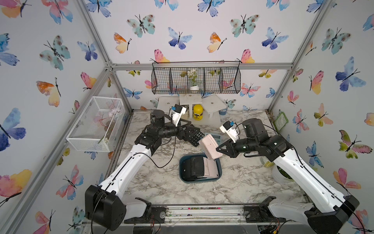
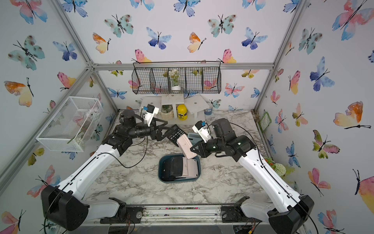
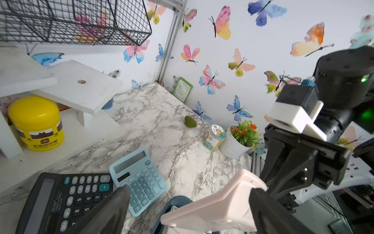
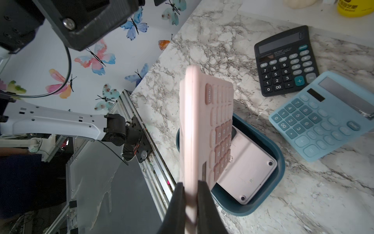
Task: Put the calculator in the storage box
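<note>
A pink calculator [image 4: 206, 128] hangs on edge in my right gripper, which is shut on it, over the blue storage box [image 4: 272, 187]. Inside the box lie a black calculator [image 1: 192, 168] and a pale pink one [image 4: 245, 167], face down. My left gripper is open above the table to the left of the held calculator, nothing between its fingers. A black calculator [image 4: 284, 66] and a light blue calculator [image 4: 319, 117] lie on the table behind the box.
White shelves [image 3: 89, 89] with a yellow jar [image 3: 37, 124] stand at the back. A potted plant [image 3: 237, 146] and a can [image 3: 213, 136] are at the right. The table's front left and front right are clear.
</note>
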